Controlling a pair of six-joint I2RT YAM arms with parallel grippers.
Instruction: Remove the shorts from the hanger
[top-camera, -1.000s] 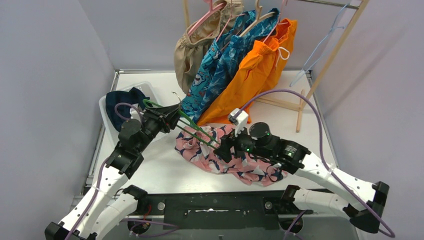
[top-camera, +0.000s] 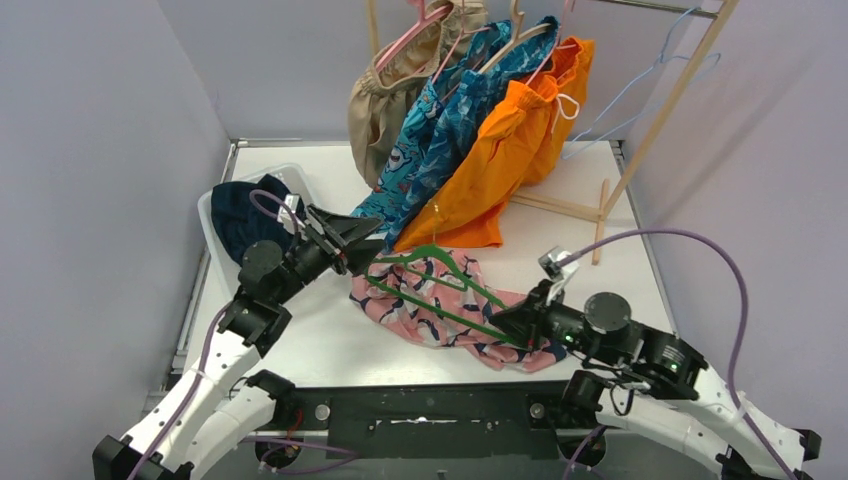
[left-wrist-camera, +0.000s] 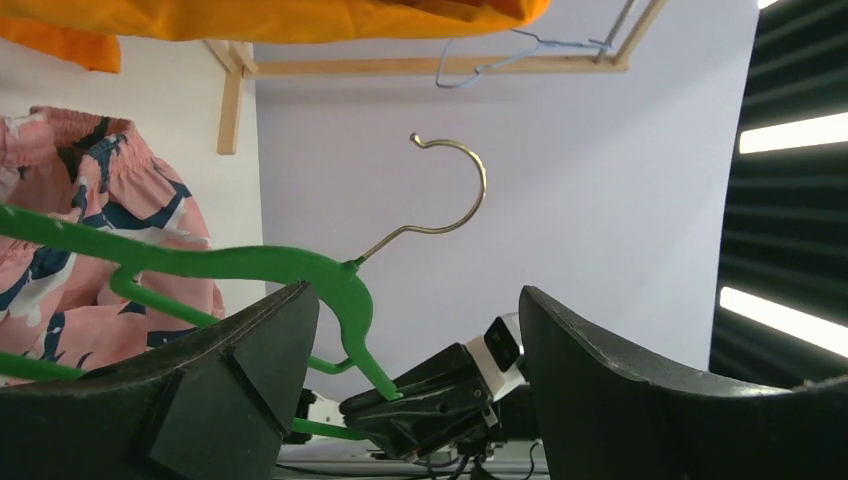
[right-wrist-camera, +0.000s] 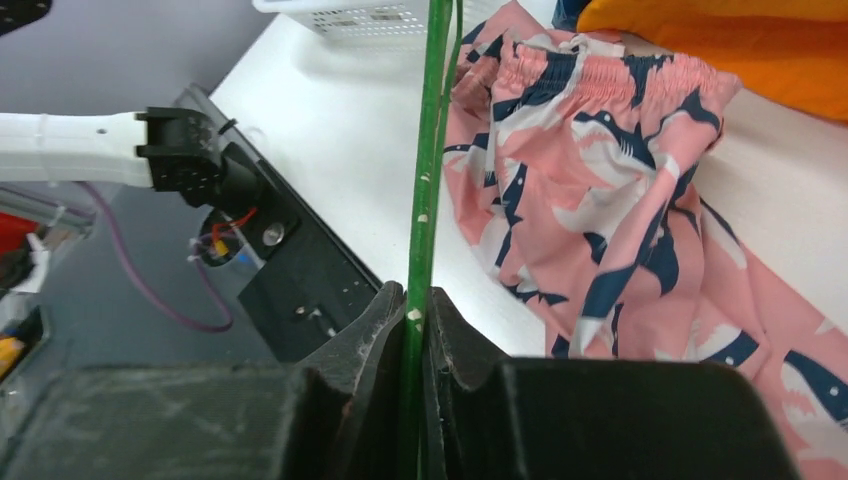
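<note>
Pink shorts with a dark blue and white print (top-camera: 430, 320) lie crumpled on the table, apart from the hanger. Above them the green hanger (top-camera: 445, 312) hangs in the air, bare of cloth, its brass hook (left-wrist-camera: 478, 190) showing in the left wrist view. My right gripper is shut on one end of the hanger. My left gripper (top-camera: 376, 238) stands open just off the hanger's other side; in the left wrist view its fingers (left-wrist-camera: 230, 370) are wide apart, with the hanger beyond them.
At the back a wooden rack (top-camera: 668, 110) holds beige shorts (top-camera: 378, 120), blue shorts (top-camera: 425, 140) and orange shorts (top-camera: 510, 150). A light blue hanger (top-camera: 630, 95) dangles at its right end. A white basket (top-camera: 290, 178) with dark cloth (top-camera: 245, 215) stands at left. The table's front left is clear.
My left gripper has opened and let go of the hanger. The right gripper has carried the hanger to the right and toward the front edge. The shorts have stayed on the table.
</note>
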